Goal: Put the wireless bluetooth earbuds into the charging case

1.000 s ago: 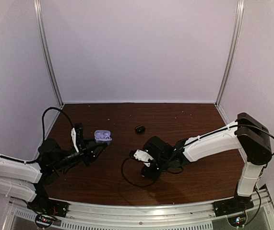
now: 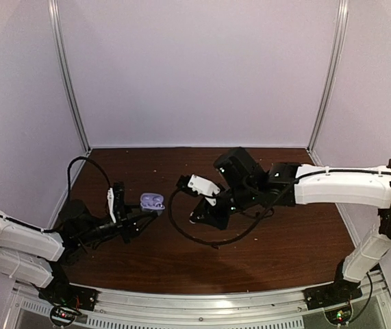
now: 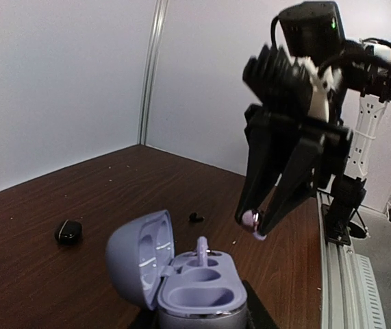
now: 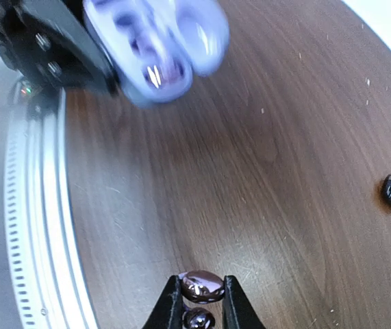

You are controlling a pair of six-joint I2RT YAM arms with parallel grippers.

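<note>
The lilac charging case (image 2: 152,200) is held off the table, its lid tipped back, with my left gripper (image 2: 148,215) shut on its base. In the left wrist view, the open case (image 3: 205,281) shows its hollows, and a lilac stem (image 3: 202,251) stands up at the far one. My right gripper is shut on an earbud, to the right of the case and apart from it. That earbud (image 4: 202,286) looks shiny and dark between the fingertips in the right wrist view, with a little lilac behind it.
On the brown table (image 2: 284,247) lies a small black box-like object (image 3: 68,232), beyond the case. A smaller dark object (image 3: 196,217) lies behind the case; what it is cannot be told. The table's right part is mostly clear.
My right arm has stretched out and its gripper has moved left and up the view, closer to the case; it now covers the black object. The case has shifted slightly right and down the view.
</note>
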